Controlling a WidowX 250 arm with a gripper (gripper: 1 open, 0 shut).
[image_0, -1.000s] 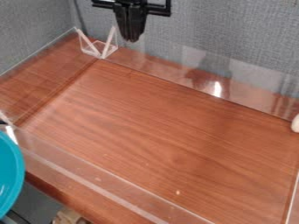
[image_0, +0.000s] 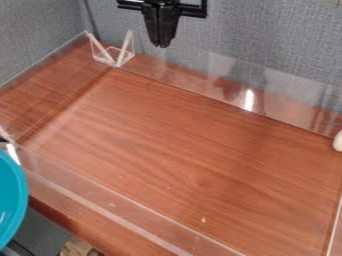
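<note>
My black gripper (image_0: 160, 38) hangs at the top of the camera view over the back of the wooden tray floor (image_0: 187, 160), shut, with nothing visible between its fingers. The floor beneath it is bare apart from a few tiny specks.
Clear low walls (image_0: 127, 210) edge the wooden surface, with white corner brackets (image_0: 114, 55) at back left. A turquoise round object (image_0: 11, 195) is cut off at the lower left. A small pale object (image_0: 337, 141) sits at the right edge. Grey textured panels stand behind.
My gripper has shifted slightly to the right over the last second. Nothing else has visibly changed.
</note>
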